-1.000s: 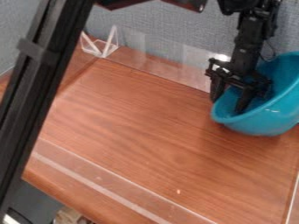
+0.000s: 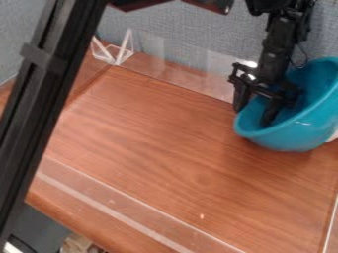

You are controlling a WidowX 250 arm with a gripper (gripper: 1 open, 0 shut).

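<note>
The black robot gripper (image 2: 256, 101) reaches down from the top right into a teal plastic bowl (image 2: 297, 130) at the right side of the wooden table. Its fingers straddle or sit at the bowl's left rim and inside it; whether they are open or shut on the rim is unclear. The bowl looks slightly tilted, and its right part runs out of view.
The wooden table (image 2: 145, 168) is clear across its middle and left. A white wire object (image 2: 114, 49) stands at the back left by the grey wall. A black post crosses the left side of the view.
The gripper and bowl have shifted very slightly to the left and up; otherwise the scene looks the same.
</note>
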